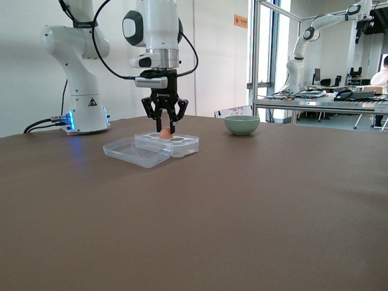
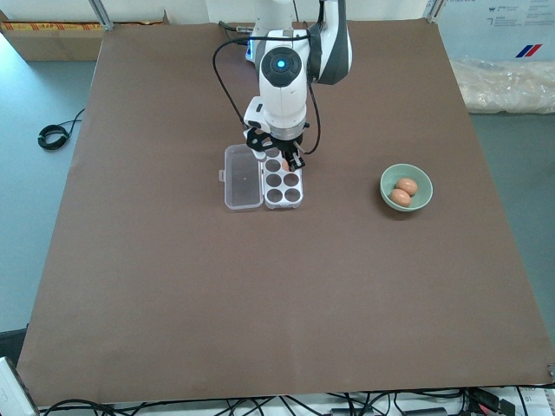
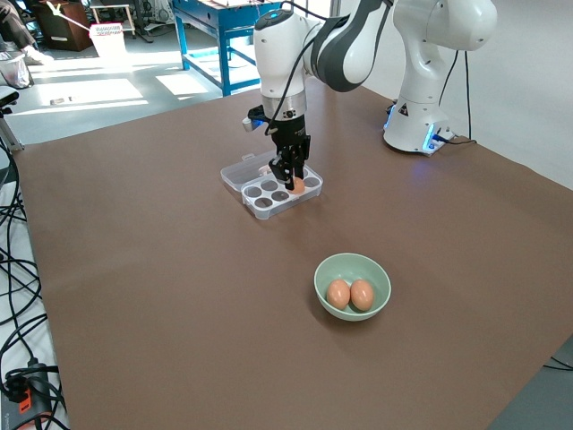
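Observation:
My black gripper (image 1: 165, 126) is low over a clear plastic egg box (image 2: 283, 190) with round wells, its lid (image 2: 244, 178) folded open to one side. An egg (image 1: 165, 134) sits in one well directly between or under the fingertips; whether they grip it I cannot tell. In the right view the fingers largely hide the box's far wells and the egg (image 3: 298, 186) shows beside them. A pale green bowl (image 2: 392, 201) stands apart on the table, holding two brown eggs (image 3: 362, 295).
The brown tabletop (image 2: 286, 303) is otherwise clear, with wide free room in front and to both sides. The robot base (image 1: 88, 121) stands behind the box. Cables (image 3: 18, 331) run along the outside of the table's edge.

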